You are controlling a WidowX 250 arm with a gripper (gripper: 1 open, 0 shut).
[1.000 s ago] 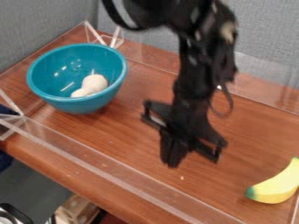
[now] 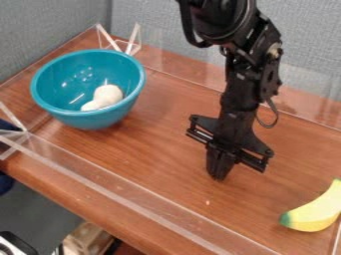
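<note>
My black gripper [image 2: 229, 159] hangs low over the middle of the wooden table, pointing down; whether its fingers are open or shut is hard to make out, and I see nothing clearly between them. To its left a teal bowl [image 2: 75, 105] holds white rounded objects [image 2: 106, 97]. A yellow banana [image 2: 314, 209] lies on the table to the gripper's right, nearer the front.
The table [image 2: 154, 179] is bare between bowl, gripper and banana. Clear plastic edging runs along the table's sides. Grey padded walls stand behind, and clutter sits below the left edge.
Over the last second my arm has moved right. The bowl and banana have stayed put.
</note>
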